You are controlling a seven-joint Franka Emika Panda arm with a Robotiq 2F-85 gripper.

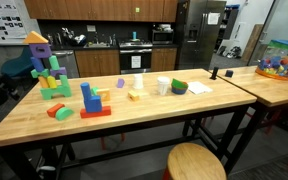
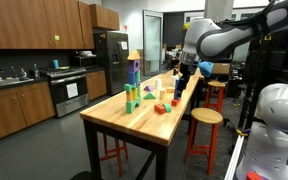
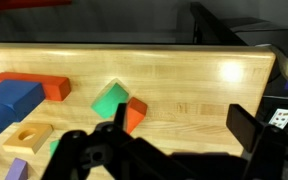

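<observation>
My gripper is open in the wrist view, with bare wooden table between its spread fingers. Near its left finger lie a green block and an orange-red block. Farther left are a blue block, a red block and a yellow block. A tower of stacked blocks, topped by an orange triangle, stands at the table's left in exterior view 1. The gripper does not show there. The white arm reaches over the table in exterior view 2; its fingers are too small to judge.
Cups and a dark green bowl stand farther along the wooden table. A wooden stool is by its front edge. The tall tower is an obstacle. A bin of colourful pieces sits on another table.
</observation>
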